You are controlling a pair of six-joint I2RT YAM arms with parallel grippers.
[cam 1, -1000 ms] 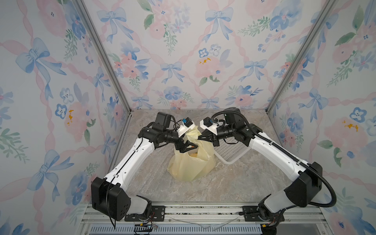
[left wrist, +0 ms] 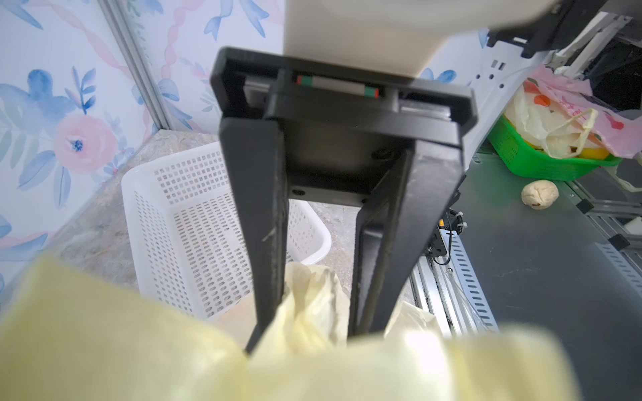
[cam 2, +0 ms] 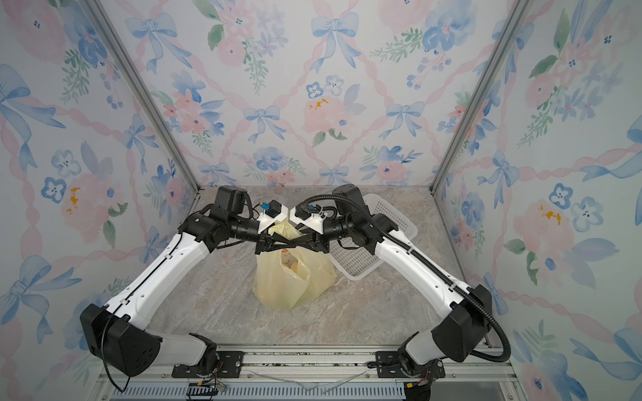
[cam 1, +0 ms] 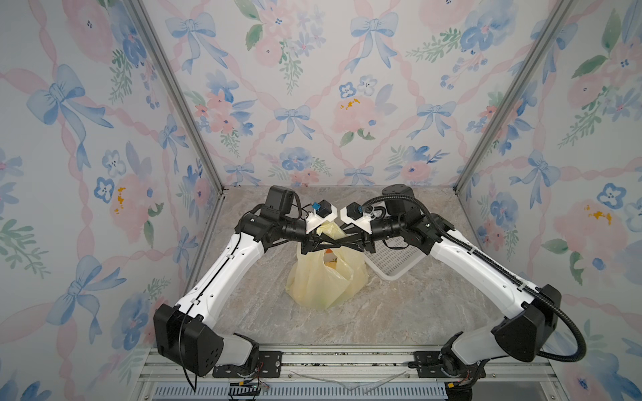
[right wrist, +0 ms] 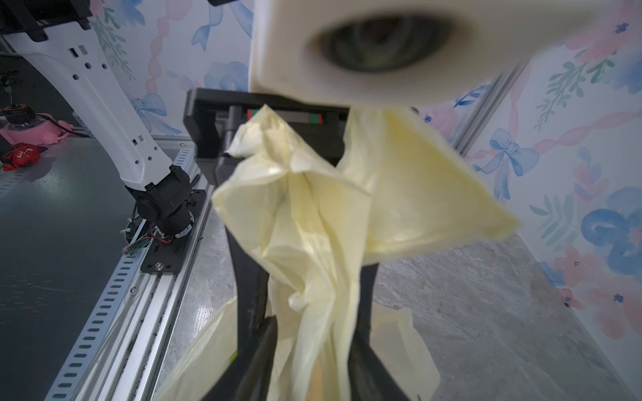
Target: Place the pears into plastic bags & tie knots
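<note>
A pale yellow plastic bag (cam 1: pixel 326 284) stands upright on the table, gathered upward at its top. Yellowish fruit (cam 2: pixel 294 266) shows through a gap in its front, too little to identify surely. My left gripper (cam 1: pixel 327 246) is shut on the bag; in the left wrist view, folds run between its fingers and the tips are covered by plastic. Facing it, my right gripper (cam 2: pixel 304 242) has its fingers (right wrist: pixel 248 280) apart, with a twisted strand of bag hanging between them. The two grippers' fingertips overlap above the bag.
Behind and right of the bag sits a white perforated basket (cam 1: pixel 394 259), looking empty. Outside the front rail, a green basket (left wrist: pixel 535 150) holds bags, with a pale round item (left wrist: pixel 539 194) beside it. Table on either side is clear.
The grippers' fingertips stood apart a second ago; they now overlap above the bag. The right arm shifted slightly. The bag's base stayed put.
</note>
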